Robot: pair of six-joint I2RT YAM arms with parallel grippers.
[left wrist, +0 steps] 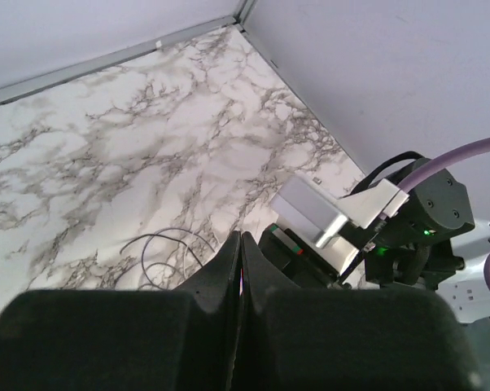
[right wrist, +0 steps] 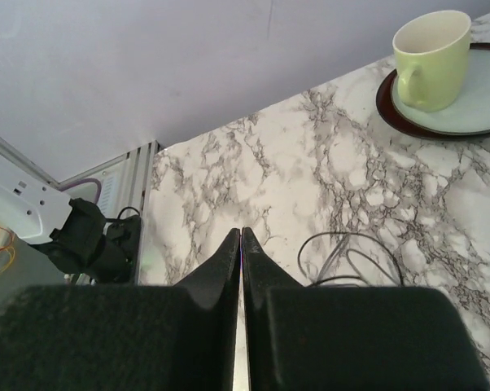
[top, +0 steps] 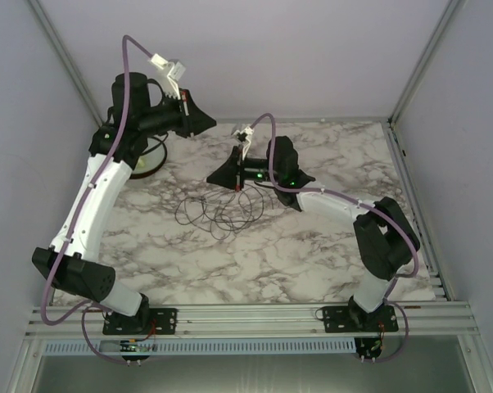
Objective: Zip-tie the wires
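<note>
A loose tangle of dark thin wires (top: pixel 222 217) lies around the middle of the table, with loops showing beyond my left gripper and more loops (right wrist: pixel 367 240) in the right wrist view. My right gripper (top: pixel 209 181) is shut just above the tangle's back edge; no thing shows between its fingertips. Farther back, my left gripper (top: pixel 214 124) is raised and shut, its fingers empty as far as the left wrist view shows. I cannot make out a zip tie in any view.
A yellow-green cup (right wrist: pixel 432 61) stands on a plate (right wrist: pixel 483 106) with a dark rim at the back left, partly beneath the left arm. The marble table (top: pixel 312 254) is clear at the front and right. Walls border the table at the back and sides.
</note>
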